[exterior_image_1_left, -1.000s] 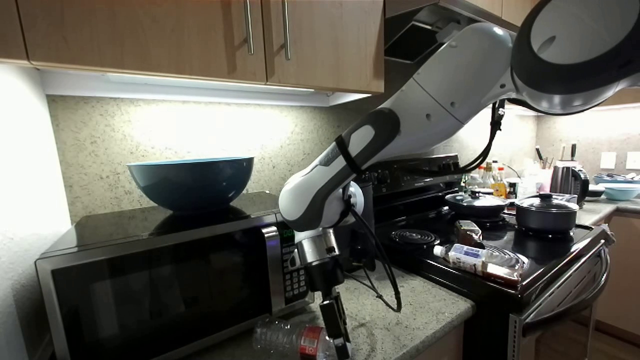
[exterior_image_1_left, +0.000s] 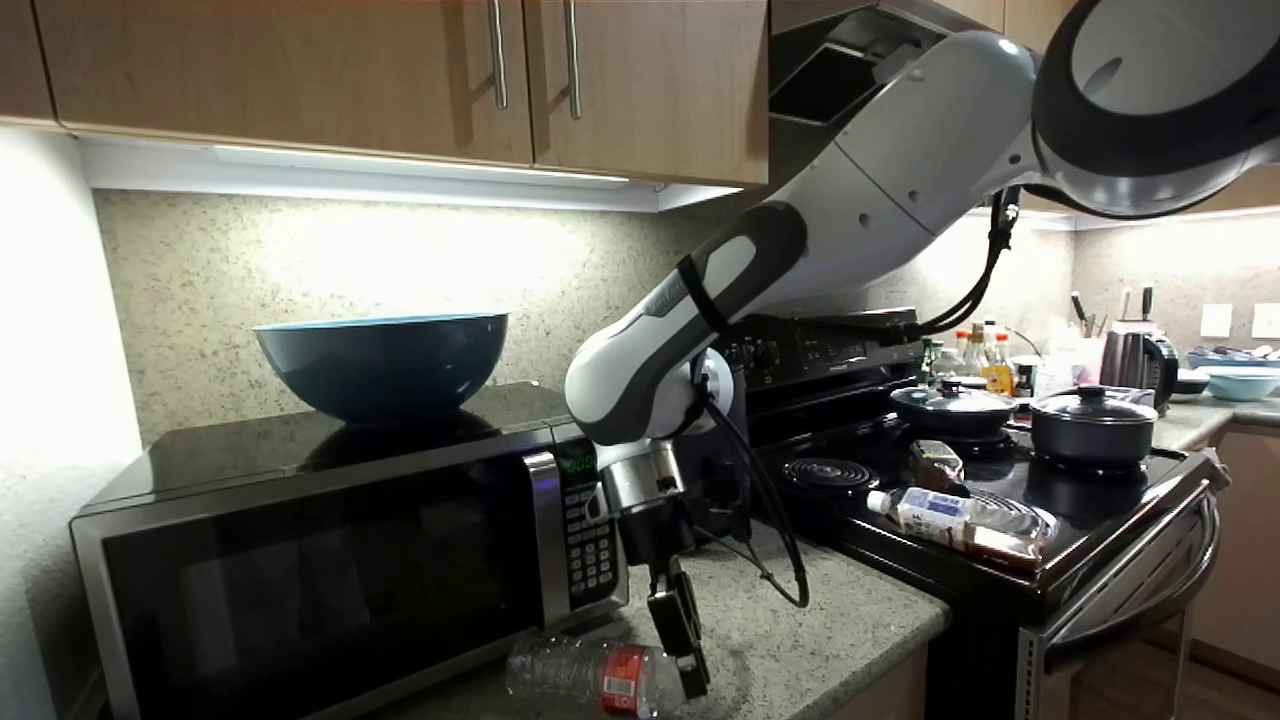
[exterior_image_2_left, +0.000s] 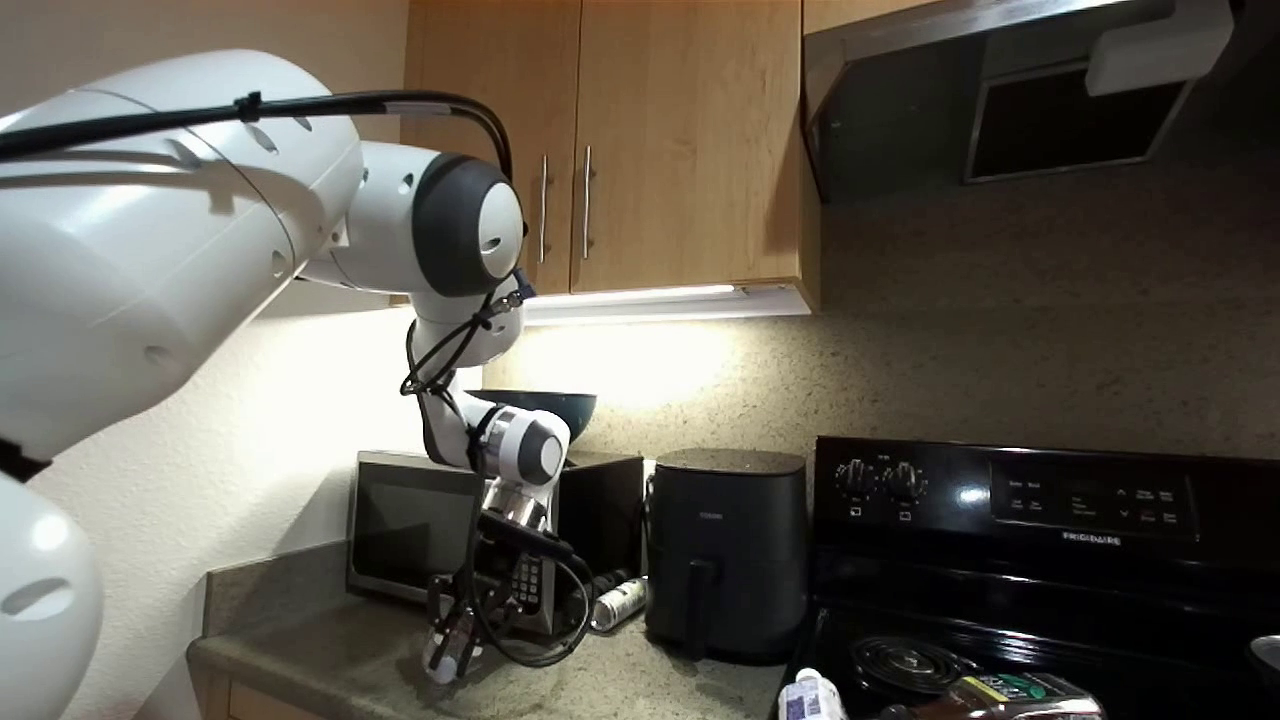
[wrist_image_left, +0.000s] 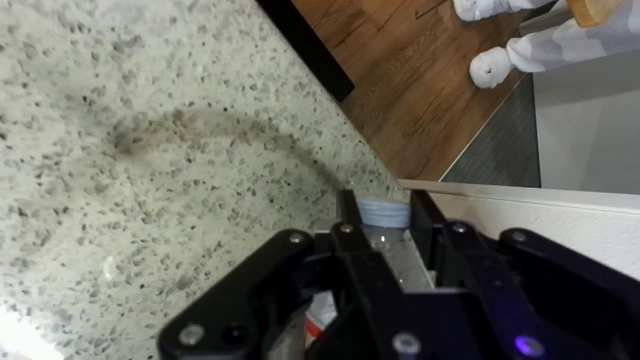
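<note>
A clear plastic bottle (exterior_image_1_left: 564, 670) with a red label lies on its side in front of the microwave in exterior view 1. My gripper is shut on its neck end. Between the fingertips, the pale blue-white cap (wrist_image_left: 382, 214) shows in the wrist view, with clear plastic behind it. A patch of the red and white label (wrist_image_left: 316, 321) peeks out below the fingers. In exterior view 2 the gripper (exterior_image_2_left: 453, 636) is low over the counter by the microwave, the bottle mostly hidden there.
The microwave (exterior_image_1_left: 336, 564) carries a blue bowl (exterior_image_1_left: 390, 366). A black air fryer (exterior_image_2_left: 728, 552) and a small can (exterior_image_2_left: 619, 604) stand or lie behind. The stove holds pots and a plastic bottle (exterior_image_1_left: 936, 516). The counter's front edge (wrist_image_left: 372, 153) is close to the fingertips.
Over the last second my gripper has risen slightly and tilted, its tips shifting a little to the right. The bottle has barely moved.
</note>
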